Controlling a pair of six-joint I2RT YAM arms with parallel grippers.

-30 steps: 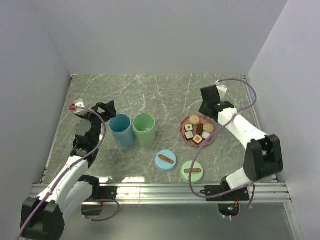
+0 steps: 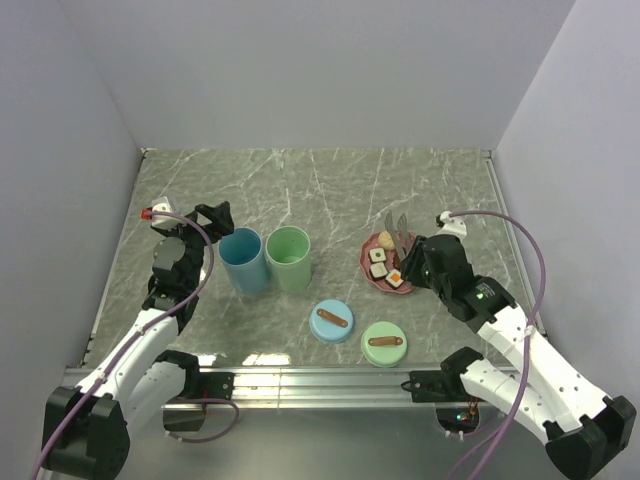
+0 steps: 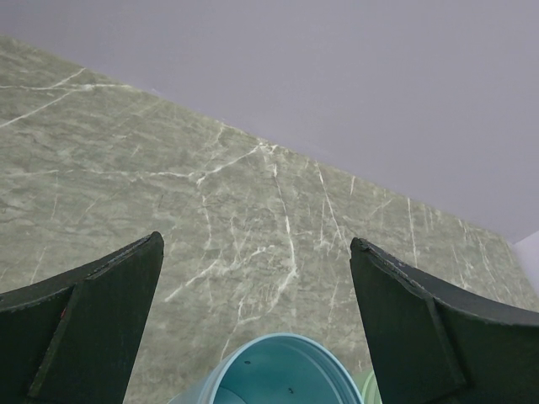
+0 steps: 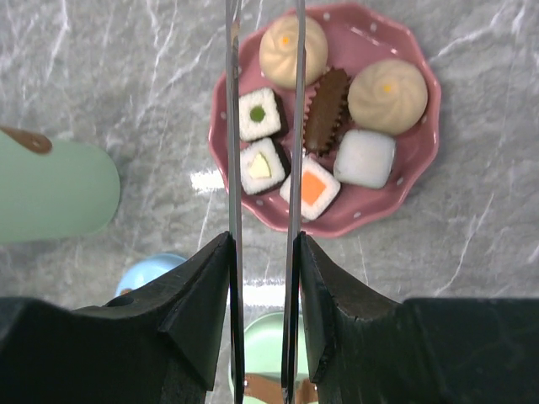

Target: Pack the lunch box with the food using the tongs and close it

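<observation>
My right gripper is shut on thin metal tongs [image 4: 235,126], its fingers against the outer sides of the two arms. In the top view the tongs' blades [image 2: 403,228] reach over the pink scalloped plate [image 2: 369,262], spread apart. On the plate lie sushi pieces [image 4: 258,166], pale buns [image 4: 387,96], a brown item [image 4: 326,111] and a white block [image 4: 365,158]. Whether the tongs touch any food cannot be told. My left gripper stands open and empty above the table, beyond the blue container [image 2: 243,262]. Beside that container is an open green container [image 2: 290,260].
A round blue lid [image 2: 330,334] and a green lid [image 2: 383,356], each with a brown handle, lie near the front edge. The table's back middle is clear. Walls enclose the back and both sides.
The right arm swung down and toward the front. Its tongs now extend over the plate and cover part of the food. The left arm and the containers have stayed put.
</observation>
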